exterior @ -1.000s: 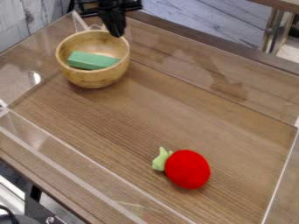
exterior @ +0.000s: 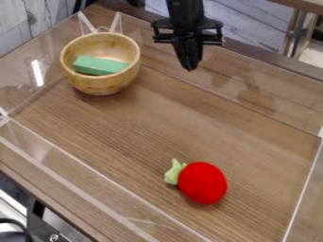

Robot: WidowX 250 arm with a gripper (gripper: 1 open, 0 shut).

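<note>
My black gripper (exterior: pixel 187 38) is at the top centre above the back of the table, shut, with nothing visible between its fingers. A wooden bowl (exterior: pixel 119 83) sits at the upper left, holding a pale green block (exterior: pixel 98 64). A red round fruit or vegetable (exterior: pixel 202 182) with a green leafy top lies at the lower right, well apart from the gripper.
The wooden table (exterior: pixel 164 123) is otherwise clear through the middle and right. Its back edge runs behind the gripper, and a dark area shows at the lower left corner beyond the table.
My gripper has moved right, from above the bowl to the top centre. The bowl, green block and red object look unmoved.
</note>
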